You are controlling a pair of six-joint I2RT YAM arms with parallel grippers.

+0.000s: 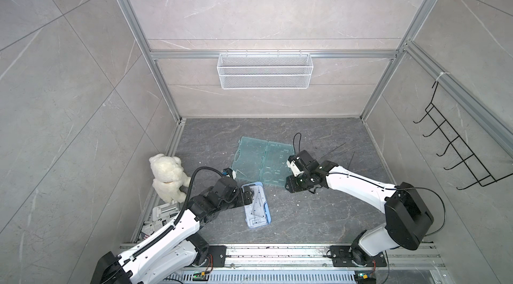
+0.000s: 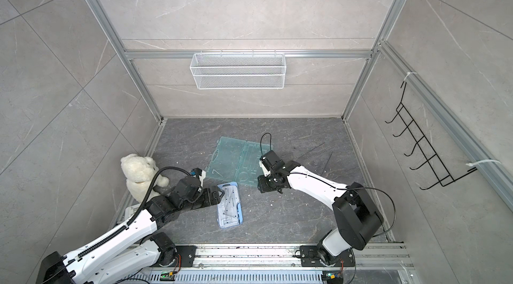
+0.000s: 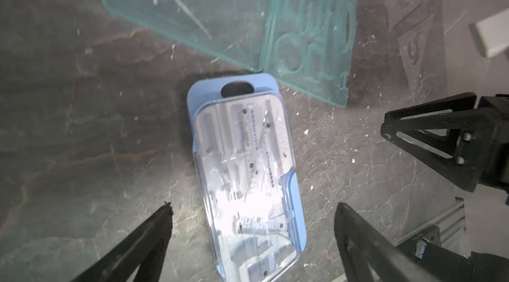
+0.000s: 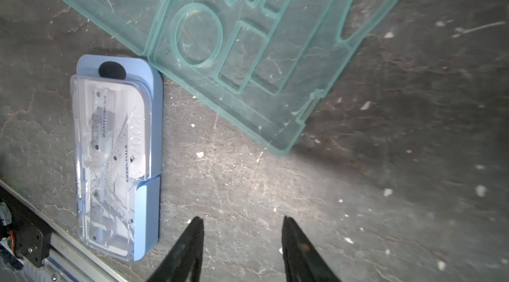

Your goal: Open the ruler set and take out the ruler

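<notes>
A slim blue case with a clear lid (image 3: 244, 176), rulers and set squares showing through it, lies flat on the floor near the front. Behind it the translucent green case (image 4: 233, 59) is spread open, empty moulded slots facing up. My left gripper hangs open above the blue case, its fingers apart on either side with nothing between them. To the right of the blue case, my right gripper is open over bare floor. Two clear set squares (image 3: 411, 51) lie on the floor right of the green case.
A white plush bear (image 1: 169, 177) sits by the left wall, grey and white items (image 1: 160, 217) in front of it. A white wire basket (image 1: 265, 71) and a black hook rack (image 1: 459, 145) hang on the walls. Floor is free at the right.
</notes>
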